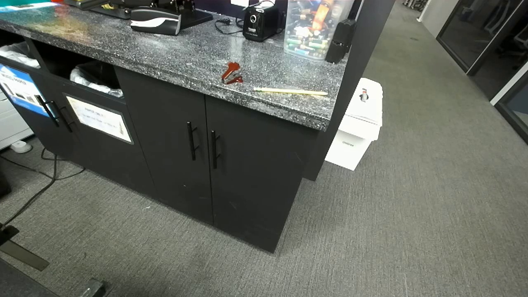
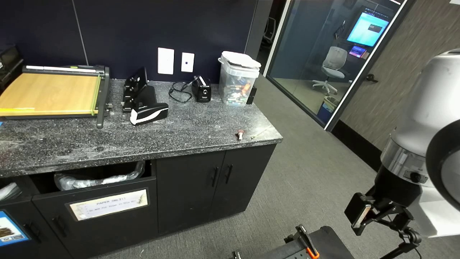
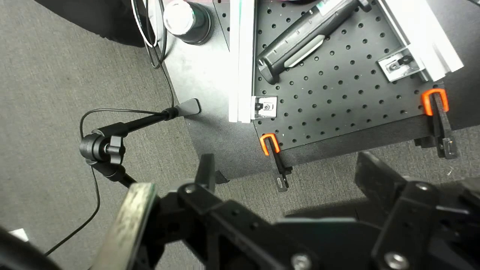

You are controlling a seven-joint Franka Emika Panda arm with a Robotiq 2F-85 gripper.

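In the wrist view my gripper stands wide open, its two black fingers far apart. Nothing is held between them; a clamp with an orange tip (image 3: 270,144) and the carpet show beyond the gap. Exterior view 2 has the white arm (image 2: 431,103) at the right edge, the black gripper hanging low, well away from the counter. On the speckled counter (image 1: 173,54) lie a dark red staple remover (image 1: 231,71) and a pale yellow pencil (image 1: 292,91), both close to its front right corner.
A pegboard table (image 3: 342,96) carries metal rails (image 3: 242,58) and a dark handheld tool (image 3: 306,40). A black camera stand (image 3: 105,148) rises at left. On the counter are a battery tub (image 2: 237,82), a pencil sharpener (image 2: 201,89), a stapler (image 2: 148,113) and a paper cutter (image 2: 51,90).
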